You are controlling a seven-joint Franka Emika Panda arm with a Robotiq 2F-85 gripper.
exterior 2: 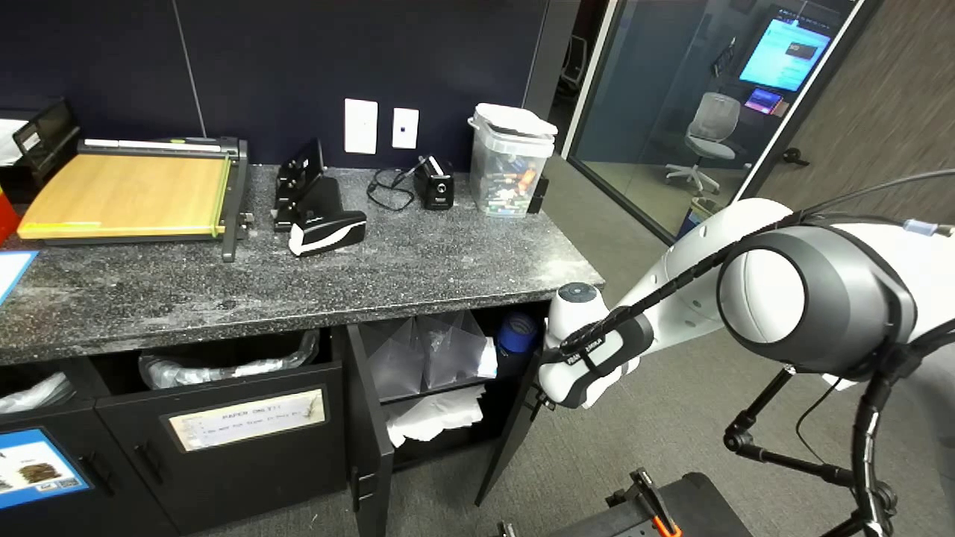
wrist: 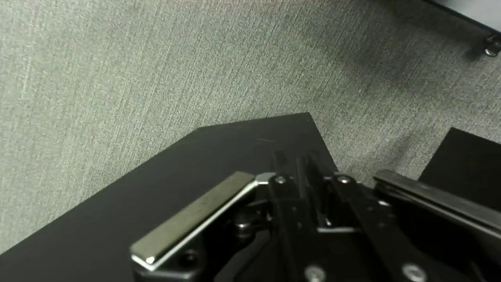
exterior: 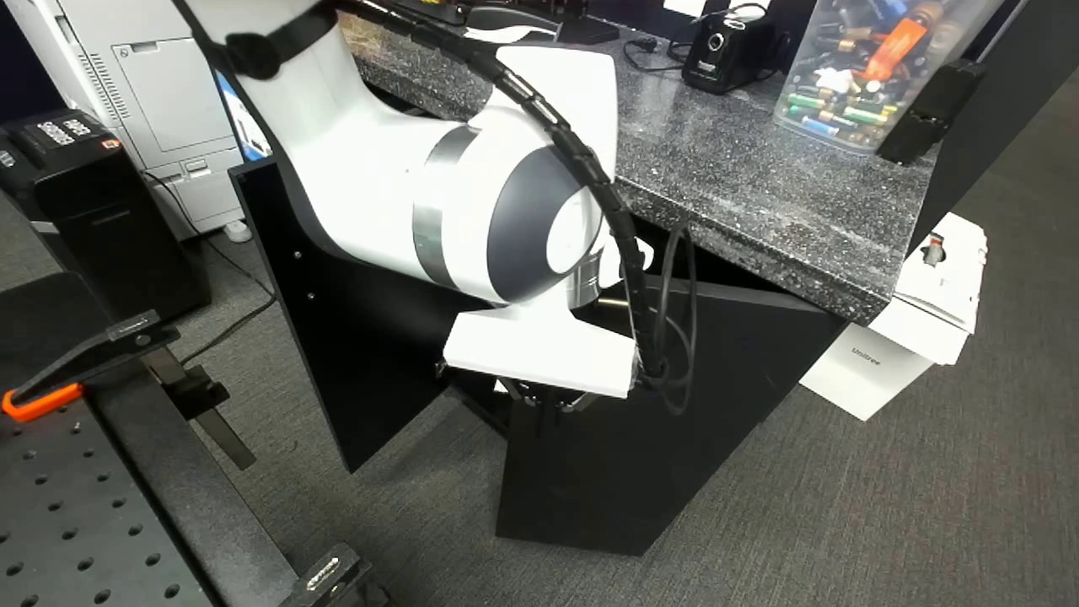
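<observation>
My gripper (exterior: 551,410) points down at the upper part of the right cabinet door (exterior: 607,486), which stands swung outward. In the wrist view its two fingers (wrist: 279,162) are close together, with a narrow dark gap between them. Black fingers lie against the black door panel (wrist: 235,150), so whether any of the door is between them cannot be made out. Opposite, the left cabinet door (exterior 2: 367,429) also stands open. In the second exterior view the gripper's white body hides the right door's top.
Inside the open cabinet are white bags (exterior 2: 439,413) and a blue roll (exterior 2: 517,333). The granite counter (exterior 2: 295,286) overhangs it. A black perforated table (exterior: 81,516) stands in front, with carpet between. A white box (exterior: 870,369) stands on the floor beyond the right door.
</observation>
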